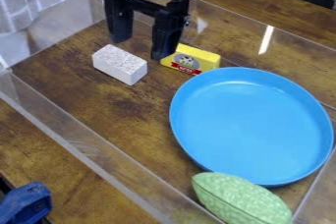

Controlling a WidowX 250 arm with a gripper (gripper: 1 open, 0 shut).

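Note:
My black gripper (pixel 141 31) hangs at the top of the view with its fingers spread open, nothing between them, just above a white speckled block (pixel 120 65) on the left and a yellow box (pixel 191 58) with a printed label on the right. Both lie on the wooden surface, behind a large blue plate (pixel 250 123).
A green leaf-like object (pixel 242 196) lies at the bottom right by the clear tray wall. A crumpled blue item (pixel 24 202) is at the lower left corner. Bare wood (pixel 92 120) fills the left middle.

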